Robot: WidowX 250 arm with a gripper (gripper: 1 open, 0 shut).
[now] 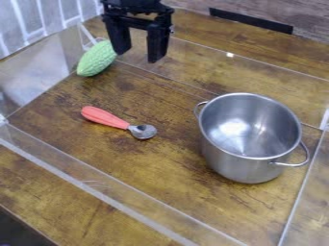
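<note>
My dark gripper [138, 48] hangs at the top centre of the camera view, above the wooden surface and just right of a pale green bumpy vegetable-like object [96, 59]. It stands open, with nothing visible in its grasp. A spoon-like tool with a red handle [108, 117] and a metal round head lies left of centre. A steel pot [251, 154] with two side handles stands on the right, empty inside.
Clear plastic walls [33, 144] border the wooden work area [167, 192] on the left, front and right. Open wood lies in the centre and at the back right.
</note>
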